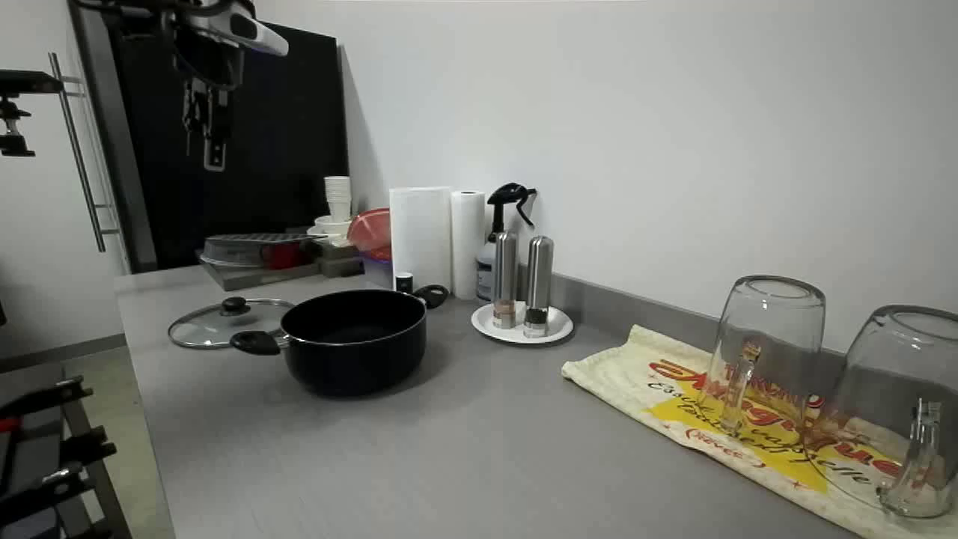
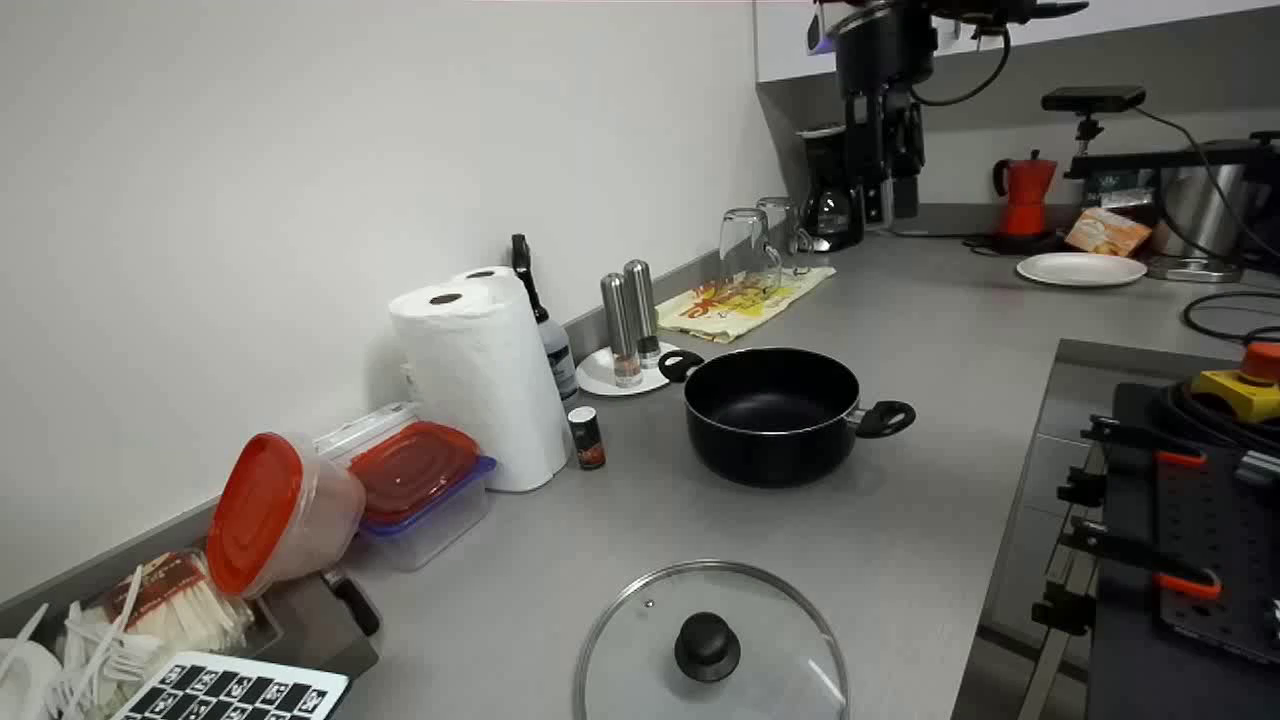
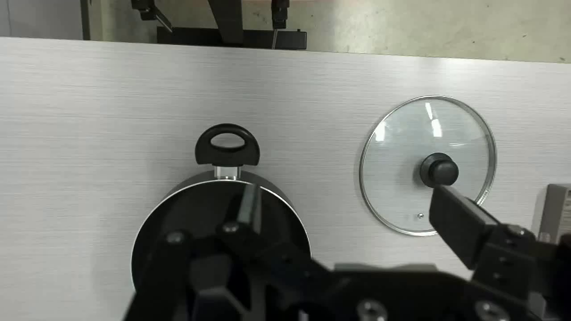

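Note:
My gripper is open and empty, high above the counter; in the wrist view one finger overlaps the pot and the other reaches over the lid up to its knob. A black two-handled pot (image 2: pixel 768 438) stands uncovered on the counter, its inside dark with no contents visible. Beside it, apart from the pot, the round glass lid (image 3: pixel 401 155) lies flat with its black knob (image 3: pixel 443 172) upward. Exterior view 1 has the gripper (image 1: pixel 203 153) at upper left, well above the lid (image 1: pixel 202 328) and the pot (image 1: pixel 355 359).
Two metal mills (image 1: pixel 537 287) stand on a white plate (image 1: pixel 563 331) by the wall. Paper rolls (image 2: pixel 480 372), a small spice jar (image 2: pixel 587 438) and plastic tubs (image 2: pixel 414 474) line the back. Glass mugs (image 1: pixel 763 359) rest upside down on a cloth (image 1: pixel 620 368). The front counter is clear.

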